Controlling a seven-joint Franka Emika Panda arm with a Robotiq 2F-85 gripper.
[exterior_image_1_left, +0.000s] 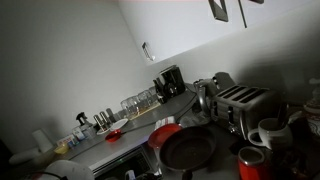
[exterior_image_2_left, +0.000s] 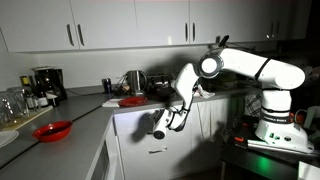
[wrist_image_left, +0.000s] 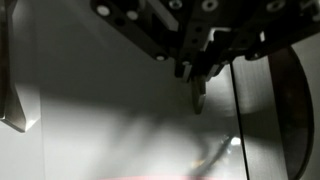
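Observation:
In exterior view 2 my gripper (exterior_image_2_left: 158, 130) is at the white drawer front (exterior_image_2_left: 135, 135) below the counter. In the wrist view the gripper is shut, its fingers (wrist_image_left: 199, 97) close to the pale front (wrist_image_left: 110, 120). What lies between them is hidden in the dark. A drawer handle (exterior_image_2_left: 158, 150) shows lower down on the front, free of the gripper. From exterior view 1, the fingers cannot be made out.
A dark frying pan (exterior_image_1_left: 187, 147) sits near the counter edge. Behind it are a toaster (exterior_image_1_left: 245, 105), a white mug (exterior_image_1_left: 271, 133) and a red cup (exterior_image_1_left: 252, 163). A red plate (exterior_image_1_left: 163, 134) lies farther left. Open floor lies below the drawers.

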